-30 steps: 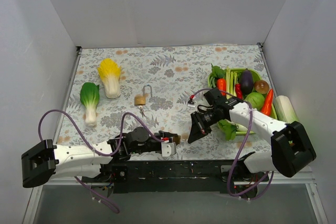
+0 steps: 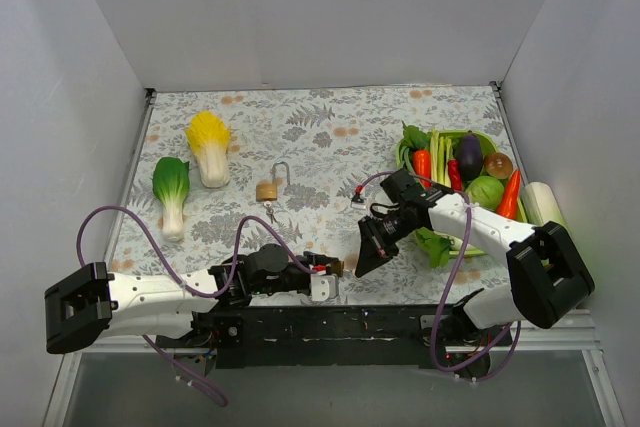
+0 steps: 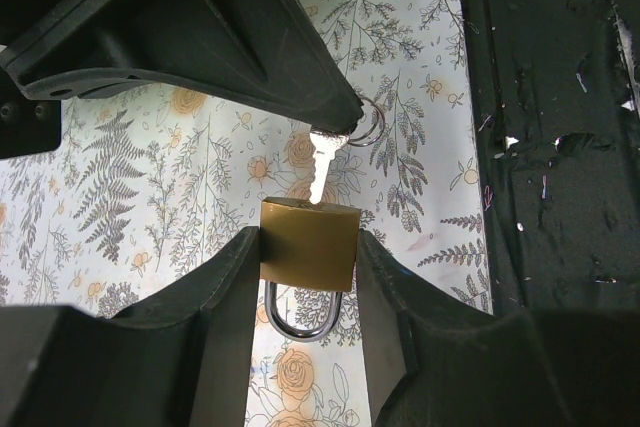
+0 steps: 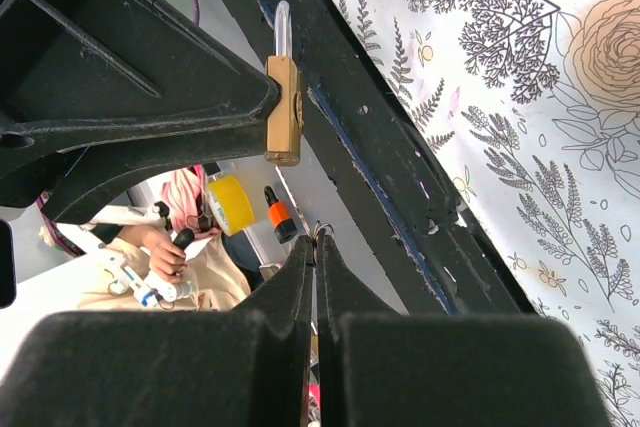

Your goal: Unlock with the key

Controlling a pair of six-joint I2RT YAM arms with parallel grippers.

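Observation:
A brass padlock (image 3: 310,245) is clamped between the fingers of my left gripper (image 2: 336,268), its shackle (image 3: 303,332) pointing away from the key. My right gripper (image 2: 359,273) is shut on a thin silver key (image 3: 322,165), with a wire ring (image 3: 372,127) beside the fingertips. The key's tip is at the padlock's key-side face in the left wrist view; whether it has entered the keyhole I cannot tell. From the right wrist view, the padlock (image 4: 284,112) shows edge-on with its shackle closed, and the key is mostly hidden.
Another brass padlock (image 2: 267,191) with its shackle open and keys lies on the patterned table. A green basket (image 2: 478,134) of vegetables stands at the right; bok choy (image 2: 172,197) and a yellow cabbage (image 2: 209,149) lie left. The back middle is clear.
My left gripper has shifted slightly rightward with the padlock, and the right gripper slightly leftward, narrowing the gap between them. The vegetables and the other padlock stay put.

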